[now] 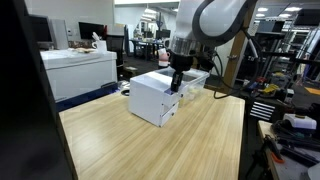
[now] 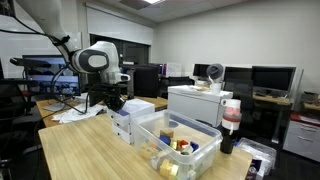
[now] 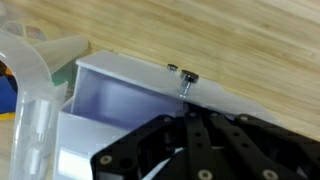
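Observation:
A white box-like drawer unit (image 1: 151, 98) stands on the wooden table. In the wrist view its drawer (image 3: 120, 101) is partly out, with a lavender interior showing behind a white front panel (image 3: 235, 101). A small metal knob (image 3: 188, 80) sticks out from that panel. My gripper (image 1: 177, 83) is down at the drawer, its black fingers (image 3: 196, 125) over the opening and close to the inner side of the front panel. It is shut, with nothing visible between the fingers. Whether the fingertips touch the panel cannot be made out.
Beside the unit stands a clear plastic bin (image 2: 190, 137) with several colourful items inside. A dark bottle (image 2: 229, 130) is behind it. The table (image 1: 110, 135) in front of the unit is bare.

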